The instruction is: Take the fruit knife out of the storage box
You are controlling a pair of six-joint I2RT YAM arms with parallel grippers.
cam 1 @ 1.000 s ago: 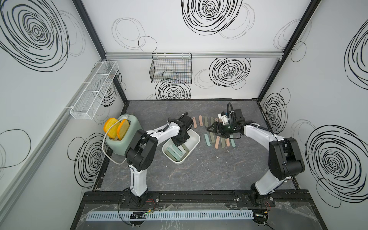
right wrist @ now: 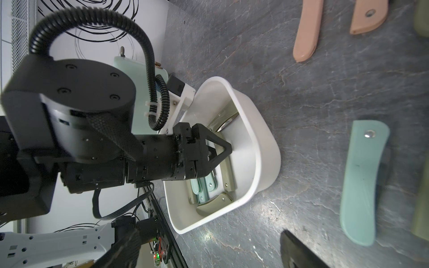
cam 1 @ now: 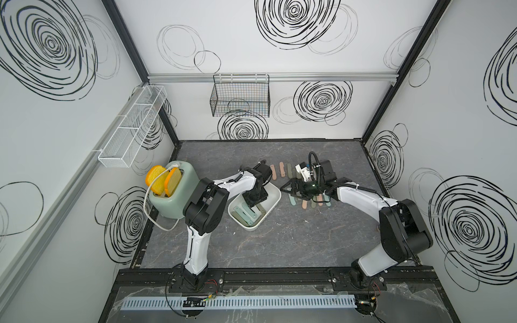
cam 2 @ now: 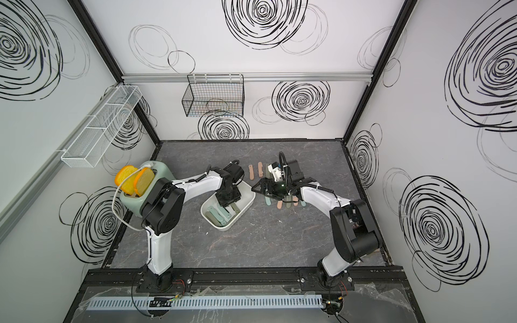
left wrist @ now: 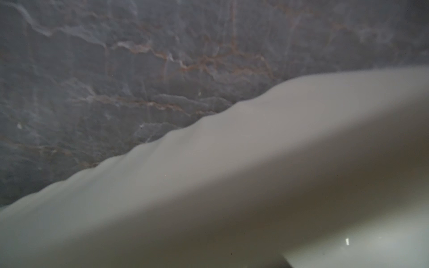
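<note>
The white storage box (cam 1: 271, 214) stands mid-table with several folded mint-green and olive fruit knives in it. Mint-green knives (cam 1: 248, 212) lie bunched near its front-left end; an olive knife (right wrist: 214, 204) shows by the wall. My left gripper reaches down into the box, open, side-on in the right wrist view, its fingers above an olive knife (right wrist: 227, 174). The box's pale wall (left wrist: 201, 165) and the grey tabletop fill the left wrist view. My right gripper hangs over the table just right of the box, fingers wide apart, nothing between them.
Several loose knives lie in rows on the table right of the box, among them a mint-green knife (right wrist: 362, 183) and a pink knife (right wrist: 308, 29). A green container (cam 1: 185, 188) with orange things stands left. The front table (cam 1: 301, 242) is bare.
My right gripper has moved left toward the box. The left arm has shifted slightly while its gripper stays in the box.
</note>
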